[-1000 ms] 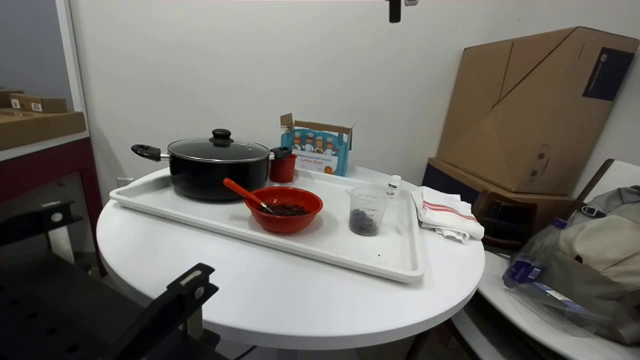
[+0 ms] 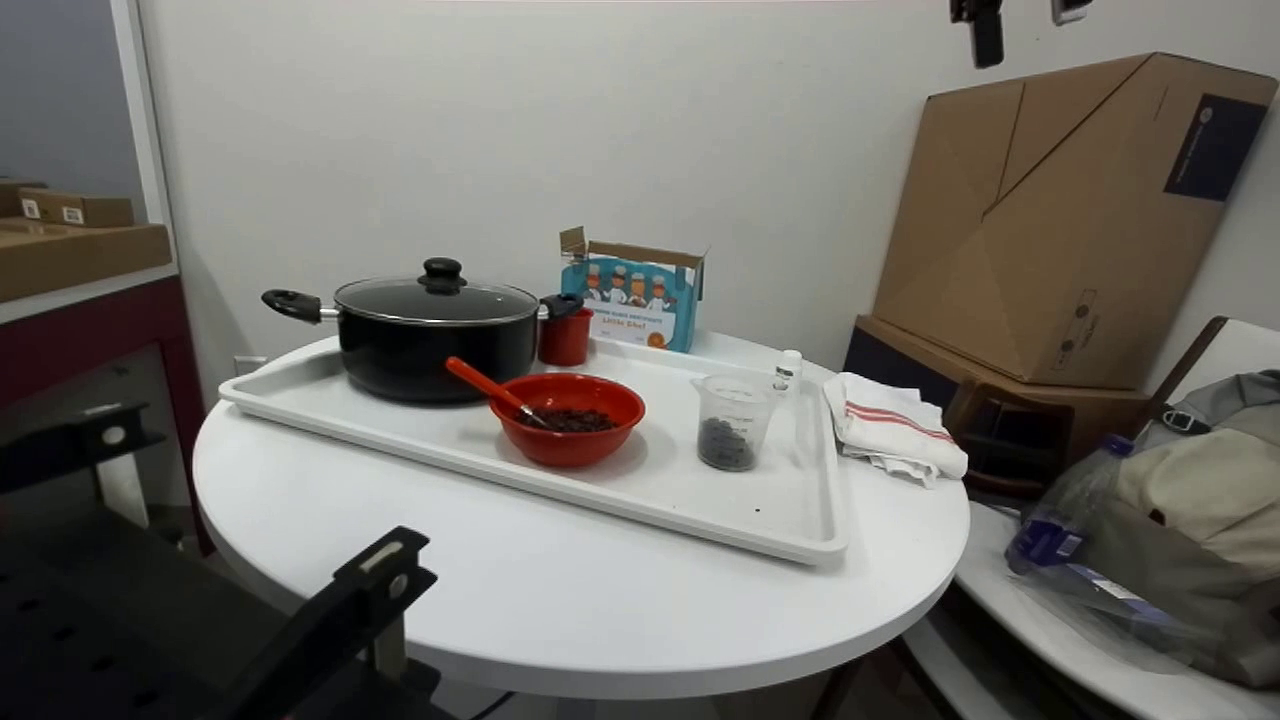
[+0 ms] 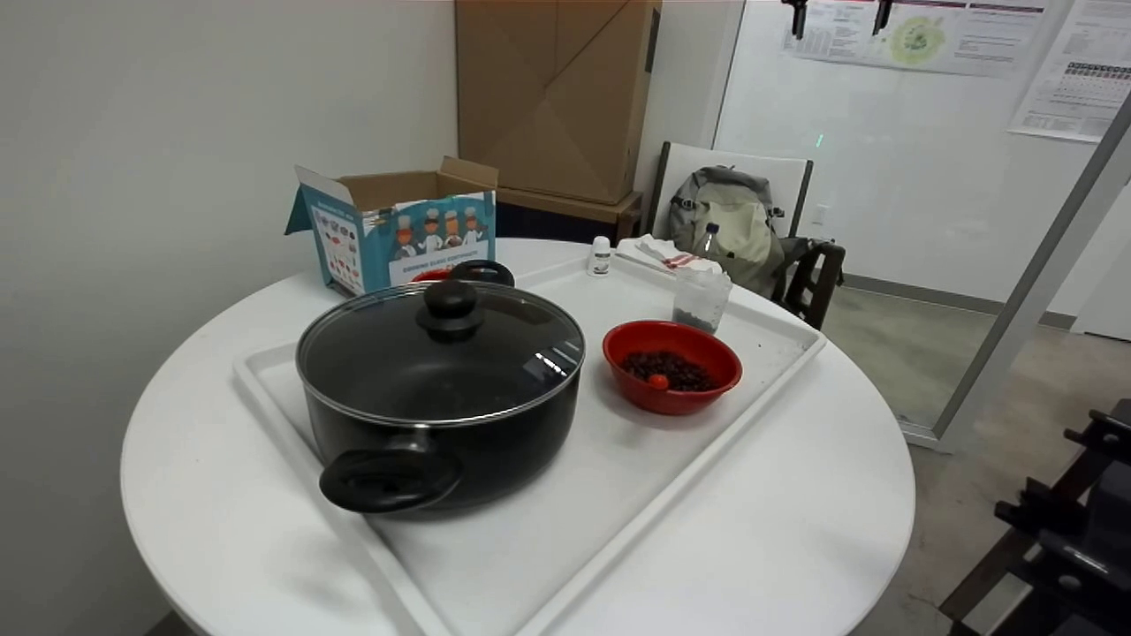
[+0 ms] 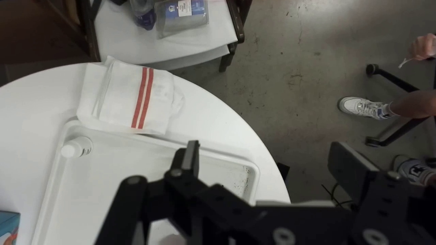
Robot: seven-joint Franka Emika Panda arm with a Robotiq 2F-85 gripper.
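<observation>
High above the table my gripper is open, its fingers wide apart with nothing between them; its tips show at the top of exterior view 2 [image 3: 840,18]. Below, a red bowl [image 2: 566,450] of dark bits stands on the white tray [image 2: 672,518], a red-handled spoon [image 2: 480,383] leaning in it. A clear measuring cup [image 2: 734,420], partly filled with dark pieces, is to its right. The lidded black pot [image 2: 438,348] sits on the tray's left. Beside the cup stands a small white bottle [image 4: 77,147]. A folded white towel [image 4: 122,98] with red stripes lies past the tray's edge.
A blue cardboard box [image 2: 636,294] with open flaps and a red cup [image 2: 565,338] stand behind the pot. Large cartons [image 2: 1020,216] lean by the wall. The front strip of the round white table [image 2: 540,588] is bare. A person's foot [image 4: 359,105] shows on the floor.
My gripper has moved to the right and slightly lower in exterior view 1. The things on the table have not moved.
</observation>
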